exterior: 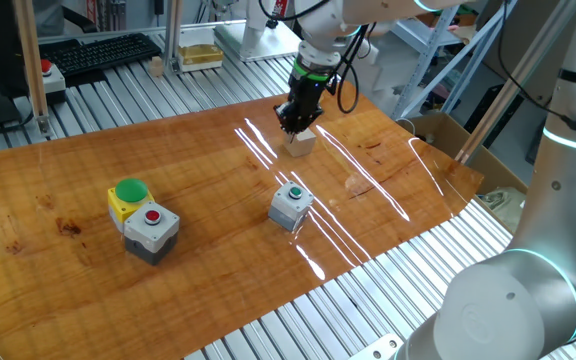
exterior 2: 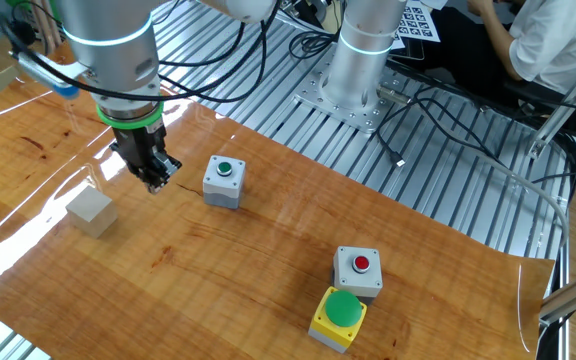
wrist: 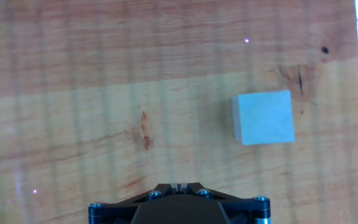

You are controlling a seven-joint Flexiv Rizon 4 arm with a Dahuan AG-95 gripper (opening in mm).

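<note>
A pale wooden cube [exterior 2: 92,212] sits alone on the brown wooden tabletop. In the wrist view the cube [wrist: 265,117] lies right of centre, beyond my fingertips and clear of them. My gripper appears shut, its two fingers meeting at the bottom of that view with nothing visible between them. Seen from exterior view 2, the gripper [exterior 2: 158,186] points down above the table, to the right of the cube. In exterior view 1 the gripper [exterior: 289,135] overlaps the upper left of the cube [exterior: 301,144].
A grey box with a green button [exterior 2: 224,181] stands near the gripper. Farther off, a red-button box [exterior 2: 357,270] adjoins a yellow box with a large green button [exterior 2: 338,318]. Bare wood [exterior: 58,290] stretches across the near left in exterior view 1.
</note>
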